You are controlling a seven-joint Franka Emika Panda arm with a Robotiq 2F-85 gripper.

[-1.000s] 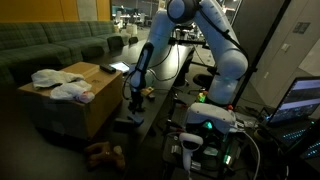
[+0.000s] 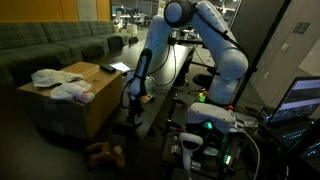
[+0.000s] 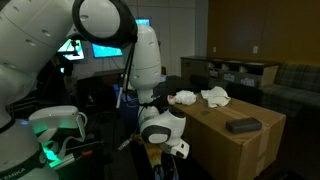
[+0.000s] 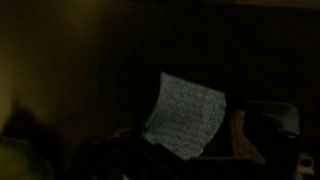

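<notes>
At the low end of the white arm, my gripper [image 2: 130,117] points down in the dim area beside the brown box. By its outline in the wrist view it is open, though its fingers are mostly lost in darkness. A light grey, textured piece [image 4: 187,112], perhaps cloth, lies in front of the gripper in that view. To its right sits a brown item [image 4: 240,135] beside a dark object with a pale rim [image 4: 283,108]. Contact between gripper and grey piece cannot be made out.
A brown box [image 3: 240,155] stands close beside the arm, with white cloths [image 3: 214,97] and a dark flat case [image 3: 243,126] on top. Brown items [image 2: 105,155] lie on the dark floor nearer exterior camera 1. A laptop [image 2: 297,108] is at the right.
The wrist and lower arm have shifted slightly near the box. Nothing else visibly moves.
</notes>
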